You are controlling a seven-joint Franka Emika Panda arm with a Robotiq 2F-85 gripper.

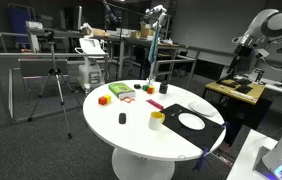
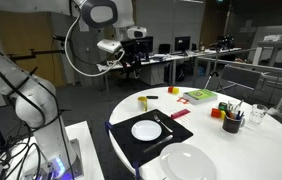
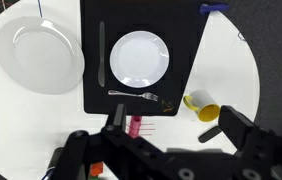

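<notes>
High above the white round table, my gripper stands open with nothing between its fingers; exterior view 2 also shows the gripper (image 2: 121, 62) clear of the table. A small white plate (image 3: 139, 59) lies on the black mat (image 3: 176, 20). On the mat, a knife (image 3: 102, 54) and a fork (image 3: 133, 95) lie beside the plate. A larger white plate (image 3: 39, 52) rests mostly off the mat. The yellow mug (image 1: 156, 121) stands on the table near the mat, with a small black object (image 1: 122, 118) not far from it. A red object (image 1: 154, 104) lies behind the mug.
Toward the table's far side stand a green box (image 2: 201, 95), a black pen holder (image 2: 232, 124) and a clear glass (image 2: 257, 115). Colored blocks (image 1: 104, 100) lie near the table's left edge. A blue item (image 1: 203, 152) is at the mat's corner. Open tabletop surrounds the mug.
</notes>
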